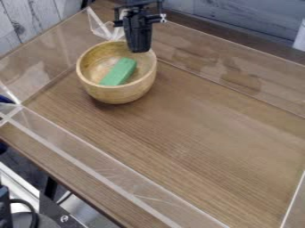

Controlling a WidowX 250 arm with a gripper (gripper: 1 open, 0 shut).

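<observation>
A round light wooden bowl [103, 92] rests on the wooden table toward the upper left, with a green block [119, 71] lying in it at a slant. My black gripper [139, 45] is above the bowl's back rim, pointing down and shut, with nothing visible between its fingers.
The table [191, 151] is clear to the right and front. A white object [103, 28] is at the back, left of the gripper. A clear plastic panel runs along the left side, and black cables show at the lower left corner.
</observation>
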